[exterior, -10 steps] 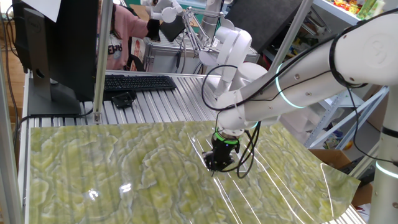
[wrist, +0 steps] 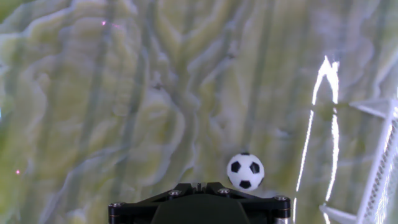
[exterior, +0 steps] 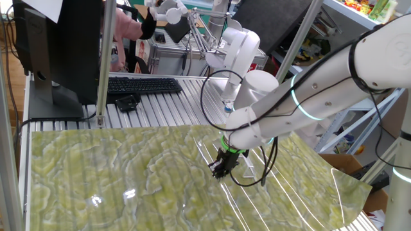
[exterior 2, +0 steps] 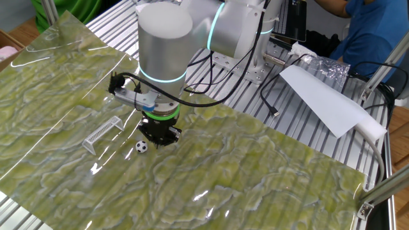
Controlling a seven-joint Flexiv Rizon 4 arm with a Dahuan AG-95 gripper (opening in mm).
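A small black-and-white soccer ball [exterior 2: 142, 147] rests on the green marbled mat, just beside my gripper [exterior 2: 167, 138]. In the wrist view the ball [wrist: 245, 171] lies slightly right of the gripper and beyond its tips. The two fingers are drawn together at the middle, with nothing visible between them. A small white goal with a mesh panel [exterior 2: 102, 131] stands on the far side of the ball from the gripper; part of the goal [wrist: 378, 168] shows at the wrist view's right edge. In exterior view 1 the gripper [exterior: 221, 172] hangs low over the mat, and the ball cannot be made out.
The glossy mat [exterior: 128, 173] is mostly bare, with bright reflections. Behind it are a keyboard [exterior: 144, 85] and a monitor [exterior: 61, 58]. A white sheet [exterior 2: 323, 102] lies by the arm's base, and a cable loops around the wrist.
The arm's wrist has tilted and shifted slightly, with the cable loop moving right. The gripper stays low over nearly the same spot. More of the white goal now shows behind it.
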